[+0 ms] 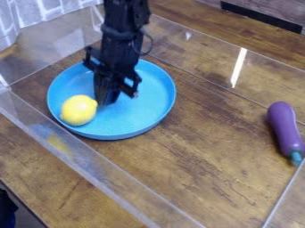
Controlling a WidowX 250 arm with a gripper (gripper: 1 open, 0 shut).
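A yellow ball-like object (78,109) lies in the front left of a round blue bowl (152,107). My black gripper (105,76) reaches down into the bowl from above, behind and right of the yellow object. It is somewhat blurred, and I cannot see anything held between its fingers; how far apart they are is unclear.
A purple eggplant-like toy (284,130) lies at the right edge on the wooden table (202,169). Clear panels border the table at the left and lower right. The table right of the bowl is clear except for the purple eggplant-like toy.
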